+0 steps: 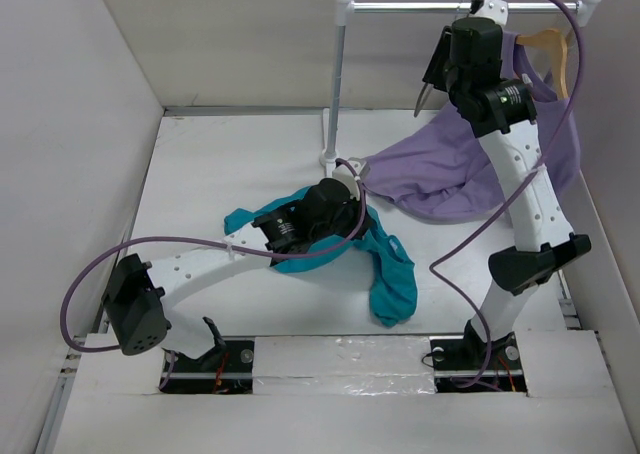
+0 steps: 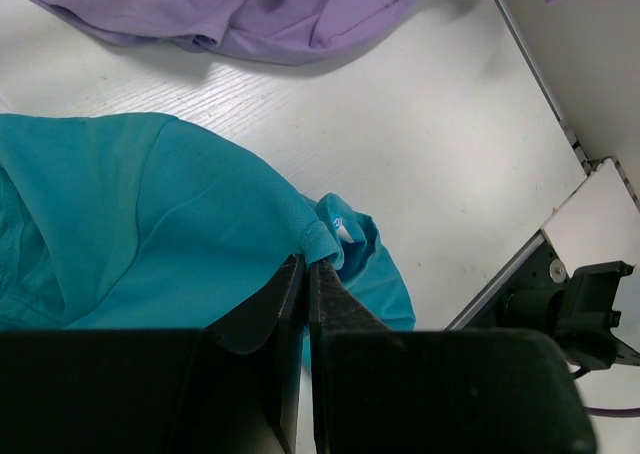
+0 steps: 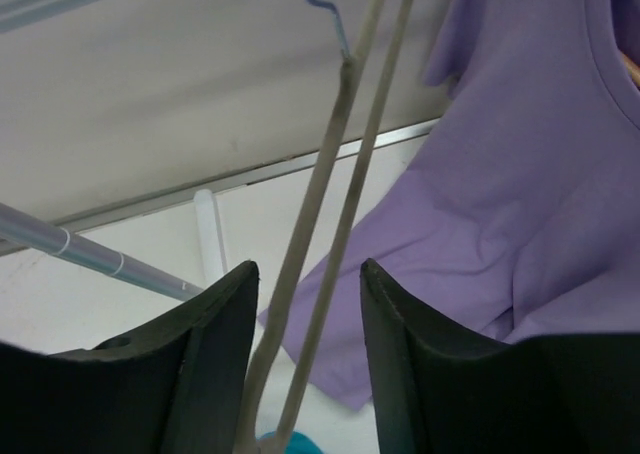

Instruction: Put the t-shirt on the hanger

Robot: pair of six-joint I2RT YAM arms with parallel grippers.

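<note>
A teal t-shirt [image 1: 390, 284] lies crumpled on the table. My left gripper is over it, fingers shut, with the cloth at their tips; whether any is pinched is unclear. My right gripper [image 1: 432, 74] is raised at the rail, fingers apart, around an empty hanger [image 3: 307, 214] that hangs there; in the right wrist view the hanger's bars run between the fingertips. A purple shirt [image 3: 530, 204] hangs on a wooden hanger [image 1: 550, 49] to the right, its lower part on the table.
The white rack's rail [image 1: 390, 8] spans the back, with its post [image 1: 336, 94] standing behind my left gripper. Walls close in both sides. The table [image 1: 190, 184] is clear at the left.
</note>
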